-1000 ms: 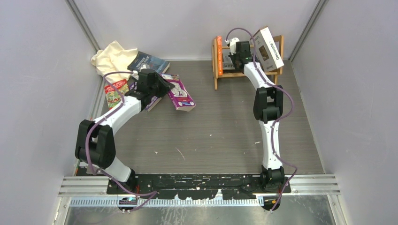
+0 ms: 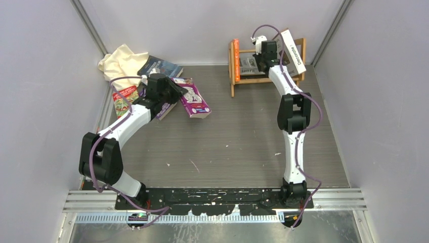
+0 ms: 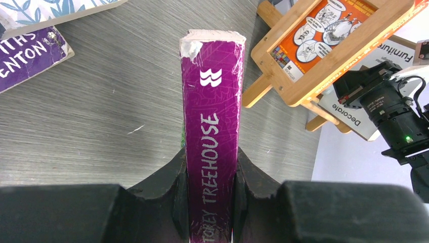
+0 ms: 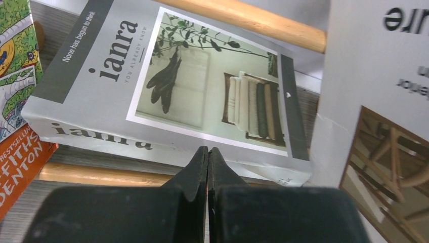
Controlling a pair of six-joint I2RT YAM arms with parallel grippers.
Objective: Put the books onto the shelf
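My left gripper [image 2: 181,92] is shut on a thick purple book [image 3: 212,126], its spine reading "Storey Treehouse". In the top view that book hangs tilted at the left of the floor. My right gripper is over the wooden rack [image 2: 232,87], fingertips together and nothing visible between them. Beneath it a grey "ianra" box-like book [image 4: 202,91] lies across the rack's rails. An orange book [image 2: 236,59] stands at the rack's left end. On the right leans a white "Decorate" book [image 2: 293,53], close beside my right gripper.
At the back left lie a dark blue book [image 2: 162,66], a red-and-green book [image 2: 123,101], a purple book [image 3: 33,58] partly hidden by my left arm, and a cream cloth [image 2: 122,66]. The middle of the floor [image 2: 232,136] is clear.
My right gripper has shifted a little to the right inside the rack, toward the white book. The left arm has moved only very slightly, still with the purple book.
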